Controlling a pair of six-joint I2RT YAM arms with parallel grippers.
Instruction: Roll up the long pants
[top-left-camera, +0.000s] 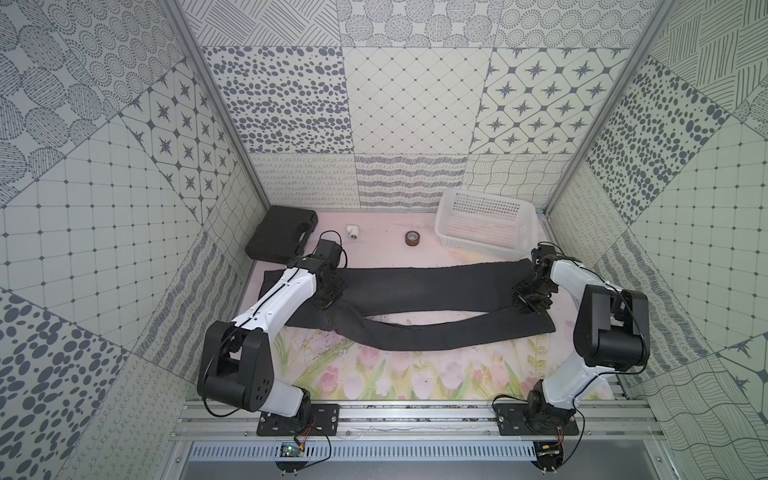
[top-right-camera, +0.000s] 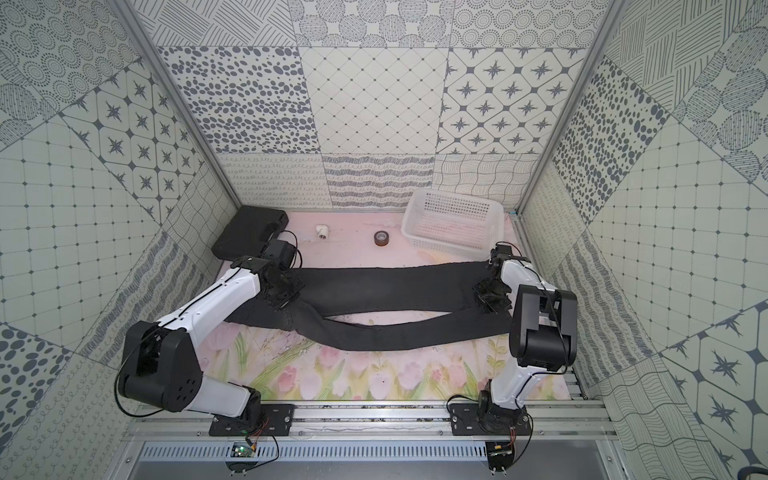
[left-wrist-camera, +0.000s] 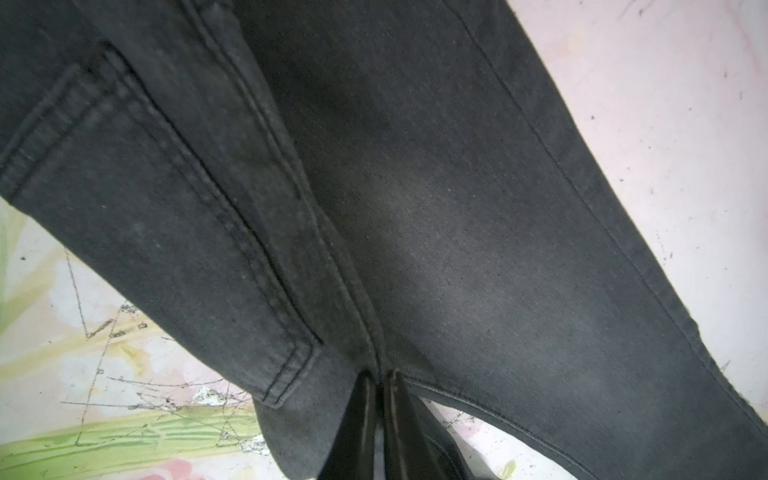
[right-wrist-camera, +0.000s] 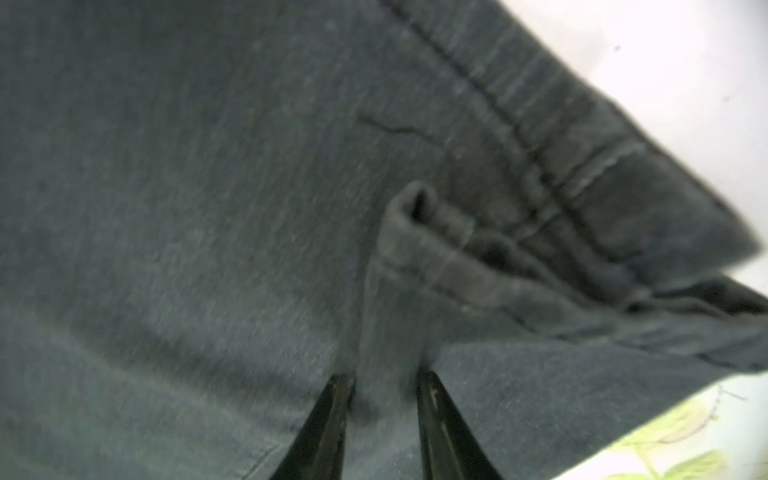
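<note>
The dark grey long pants lie across the table, waist at the left, leg ends at the right, with a narrow gap between the legs. At the crotch, my left gripper is shut on the pants; a seam ridge runs straight into its fingertips. Beside it shows a back pocket. Over the leg ends, my right gripper is part open, a loose fold of the lower leg standing between its fingers. The hem curls up just beyond them. Both arms hide parts of the cloth in the top views.
Along the back stand a black case, a white cup-like item, a roll of tape and a white basket. The flowered table is clear in front of the pants.
</note>
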